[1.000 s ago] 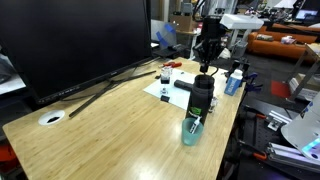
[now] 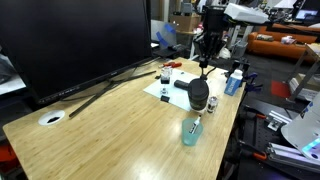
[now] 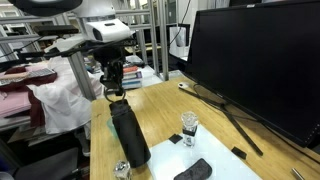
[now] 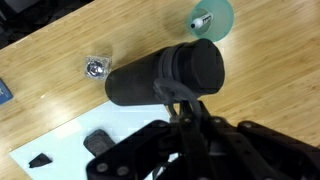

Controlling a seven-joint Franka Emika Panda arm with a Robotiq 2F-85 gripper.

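Note:
A large black bottle (image 2: 198,97) hangs tilted under my gripper (image 2: 206,71) near the right side of the table. In the second exterior view, the bottle (image 3: 127,135) leans below the gripper (image 3: 118,94), whose fingers are closed at its upper end. From the wrist, the gripper looks shut on a strap or loop by the bottle's lid (image 4: 205,65); the exact contact is partly hidden. The body (image 4: 135,80) slants away to the left. Whether its lower end touches the table cannot be told.
A teal cup (image 2: 192,132) with a white object inside stands close in front of the bottle. Nearby are a clear glass (image 3: 189,125), a small jar (image 4: 97,67), white paper (image 4: 60,145) and a black device (image 3: 193,170). Open table lies to the left in the first exterior view.
Once upright behind the teal cup, the bottle has risen slightly and tilted. More of the cup shows now. The gripper has shifted a little with it.

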